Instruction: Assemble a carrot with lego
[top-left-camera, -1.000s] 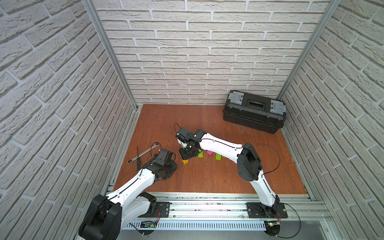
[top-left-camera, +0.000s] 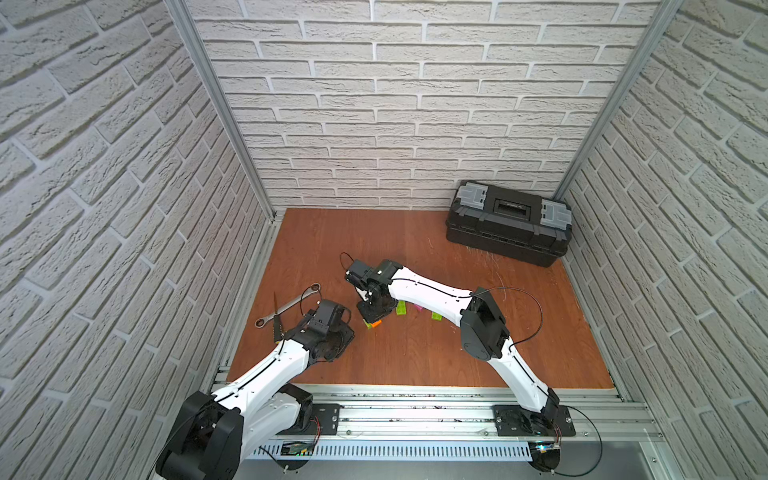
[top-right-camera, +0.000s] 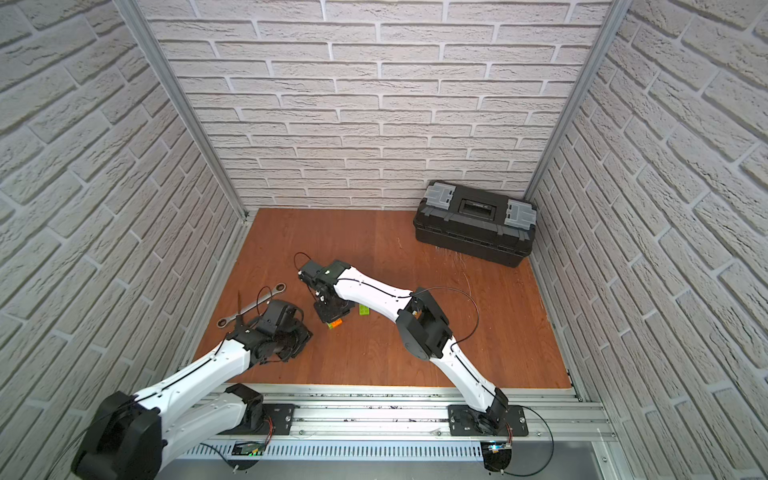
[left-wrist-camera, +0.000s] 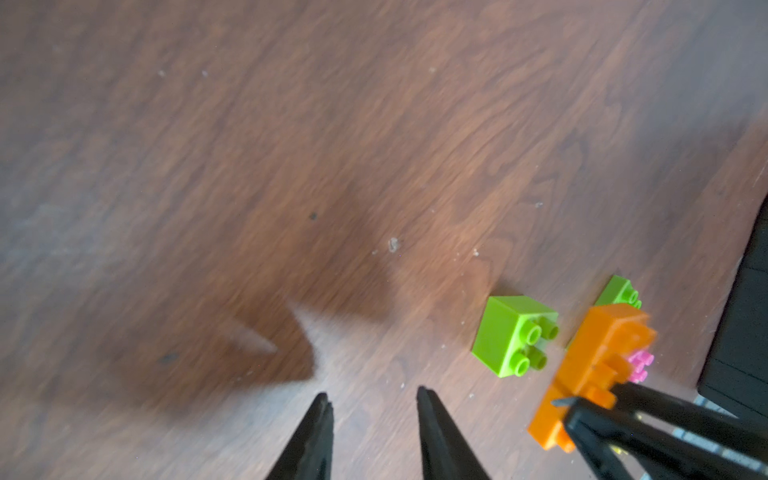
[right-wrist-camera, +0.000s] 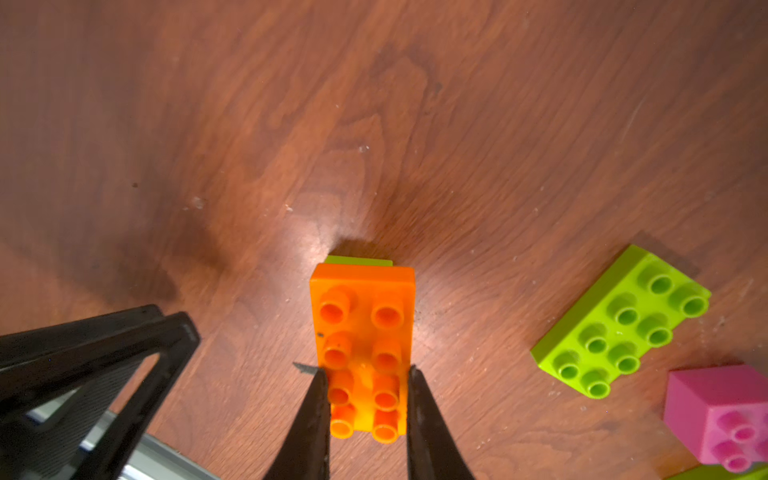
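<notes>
An orange brick (right-wrist-camera: 364, 312) is between the fingers of my right gripper, over a green brick (right-wrist-camera: 356, 260) that shows behind it; whether they are joined I cannot tell. In the left wrist view the orange brick (left-wrist-camera: 584, 360) hangs beside a small green brick (left-wrist-camera: 504, 336). My left gripper stands open over bare wood, left of the right gripper, nothing between its fingers.
A flat green brick (right-wrist-camera: 616, 320) and a pink brick (right-wrist-camera: 712, 408) lie right of the orange one. A black toolbox (top-left-camera: 508, 224) stands at the back right, a wrench (top-left-camera: 284, 308) at the left. The table's middle back is clear.
The right arm and gripper have shifted slightly left, with more orange showing beneath the gripper. The left arm has moved very slightly down.
</notes>
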